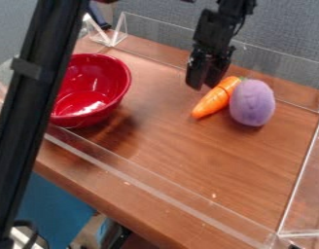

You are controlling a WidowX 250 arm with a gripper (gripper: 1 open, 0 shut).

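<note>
My black gripper [204, 72] hangs at the back middle of the wooden surface, just above and left of an orange carrot [216, 97]; whether its fingers are open or shut is unclear. The carrot lies diagonally, touching or very near a purple eggplant-like object [253, 105] on its right. A red bowl [85, 107] stands at the left, partly behind a black upright bar in the foreground.
Clear low walls [300, 190] edge the wooden surface [189, 175]. The front middle of the surface is free. A grey padded wall stands at the back.
</note>
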